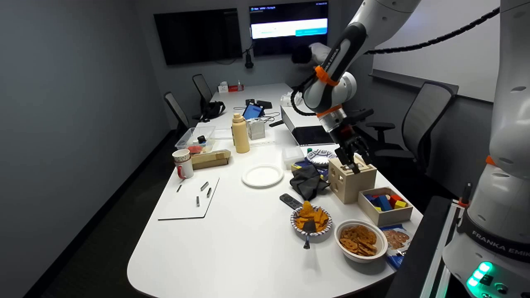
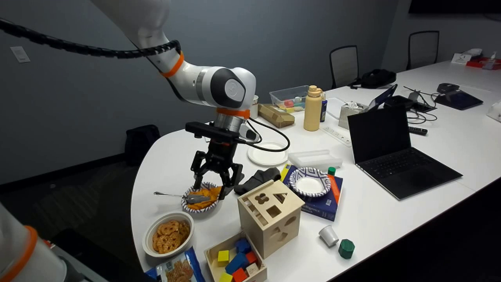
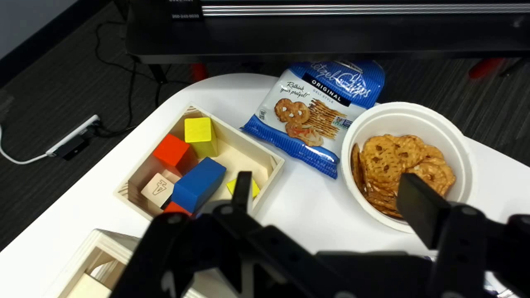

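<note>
My gripper is open, its fingers wide apart and nothing between them. Below it, in the wrist view, a wooden tray (image 3: pixel 268 191) holds red, yellow and blue blocks and one plain block. A white bowl of pretzel chips (image 3: pixel 405 164) stands on the right, partly behind one finger (image 3: pixel 420 211). Between tray and bowl lies a blue pretzel bag (image 3: pixel 318 106). From the second exterior view, the gripper (image 2: pixel 212 188) hangs above the table near the patterned bowl of orange chips (image 2: pixel 202 198). The wooden shape-sorter box (image 2: pixel 270 218) stands close by.
A dark cloth (image 1: pixel 309 183), a remote (image 1: pixel 290 201) and a white plate (image 1: pixel 262 176) lie on the table. An open laptop (image 2: pixel 404 155) and a tan bottle (image 2: pixel 312 109) are farther back. In the first exterior view, the table's front left is clear.
</note>
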